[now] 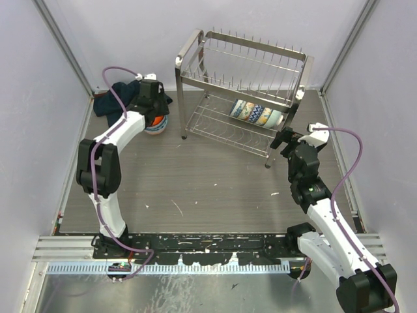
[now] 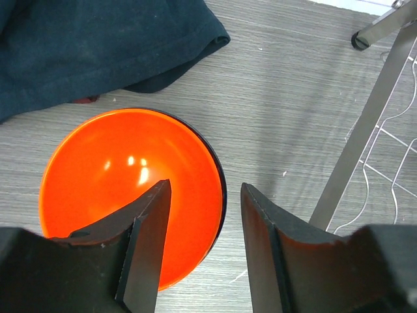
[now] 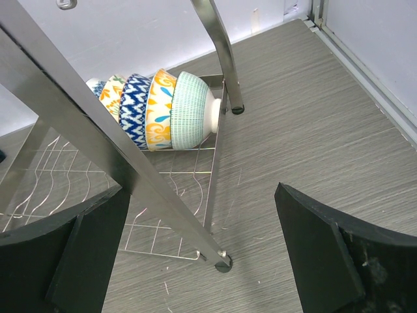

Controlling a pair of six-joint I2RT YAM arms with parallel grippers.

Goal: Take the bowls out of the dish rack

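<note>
An orange-lined bowl (image 2: 189, 195) stands upright on the floor, topmost of what looks like a stack in the top view, where the arm covers most of it. Over its right rim is my left gripper, fingers part open, one finger above the bowl's inside and the other outside it; whether they touch the rim cannot be told. Several patterned bowls (image 3: 159, 111) lie on their sides in a row on the lower shelf of the dish rack (image 1: 244, 49). My right gripper is open and empty by the rack's right front leg.
A dark blue cloth (image 2: 98, 45) lies behind the orange bowl, close to its rim. The rack leg (image 3: 163, 202) crosses near my right gripper's left finger. The floor (image 1: 202, 189) in front of the rack is clear.
</note>
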